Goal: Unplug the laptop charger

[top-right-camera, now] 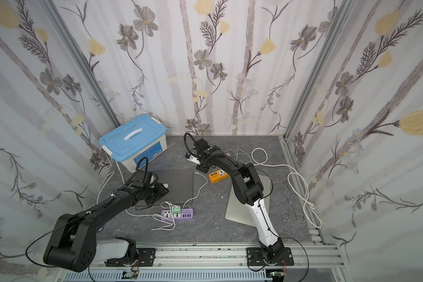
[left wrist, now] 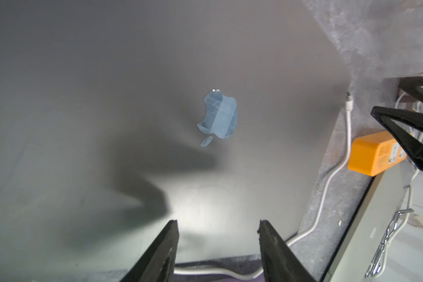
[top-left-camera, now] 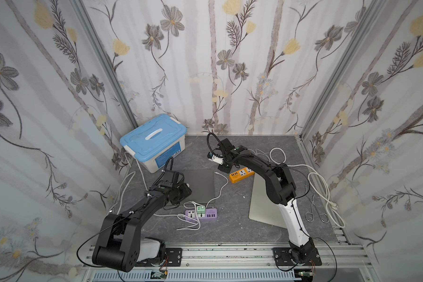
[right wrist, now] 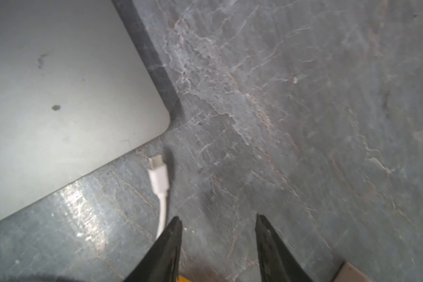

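Observation:
A grey laptop (left wrist: 277, 178) with an Apple logo lies closed at the left of the table. The white charger cable's end (right wrist: 158, 176) lies on the table just outside its corner, apart from it. My left gripper hangs over the laptop, open and empty. My right gripper is open above the table beside that cable end, nothing between its fingers. The cable runs down toward a purple power strip (top-left-camera: 211, 214), where a green adapter (top-left-camera: 200, 209) sits with white cables over it.
An orange power strip (top-left-camera: 236, 175) lies behind a second silver laptop (top-left-camera: 262, 206) at right. A blue-lidded box (top-left-camera: 152, 141) stands back left. Coiled white cables (top-left-camera: 322, 188) and scissors (top-left-camera: 310, 216) lie far right. Bare table shows at back centre.

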